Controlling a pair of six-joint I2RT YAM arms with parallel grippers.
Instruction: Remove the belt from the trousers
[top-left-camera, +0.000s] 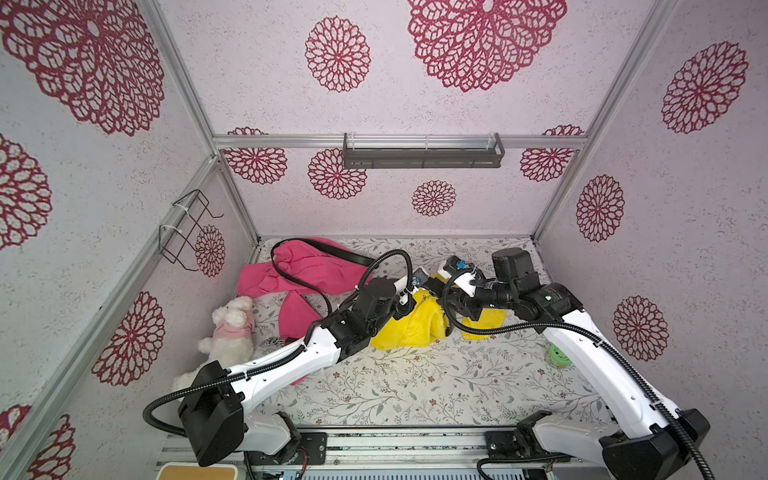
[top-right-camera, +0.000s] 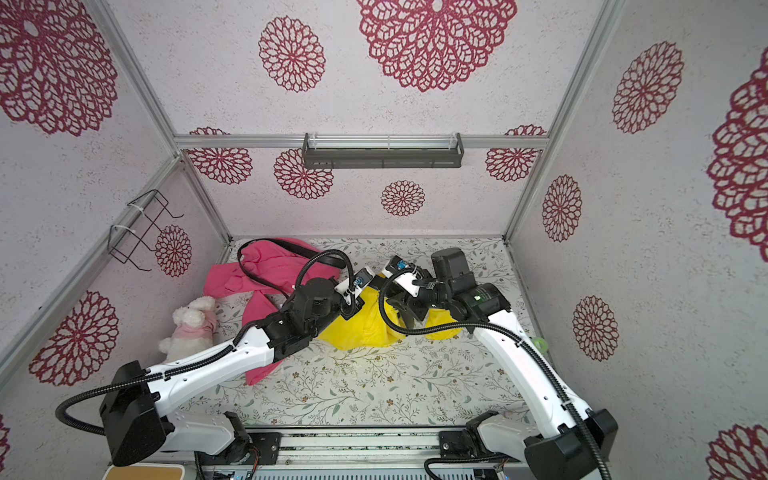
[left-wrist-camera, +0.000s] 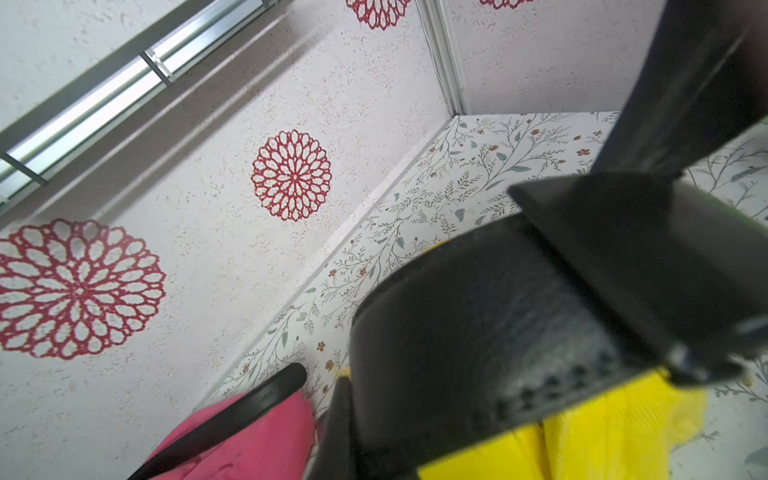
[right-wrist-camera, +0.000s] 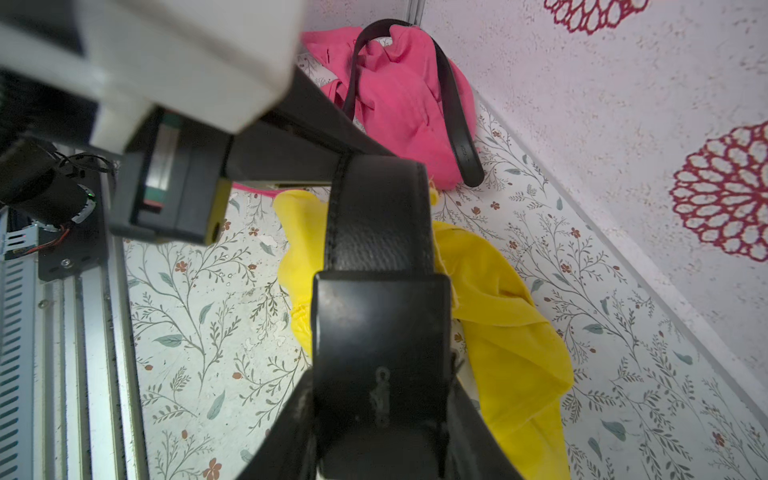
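Yellow trousers (top-left-camera: 408, 324) lie crumpled in the middle of the table. Just above them both grippers are close together on a black leather belt (right-wrist-camera: 376, 216). My right gripper (top-right-camera: 388, 276) is shut on the belt, which loops close in front of both wrist cameras. My left gripper (top-right-camera: 364, 280) is beside it and appears shut; whether the belt is between its fingers is hidden behind the arms and belt.
Pink clothing (top-left-camera: 336, 264) with another black strap lies at back left. A white plush toy (top-left-camera: 220, 336) sits at the left wall. A rack (top-left-camera: 424, 156) is on the back wall. The front of the table is bare.
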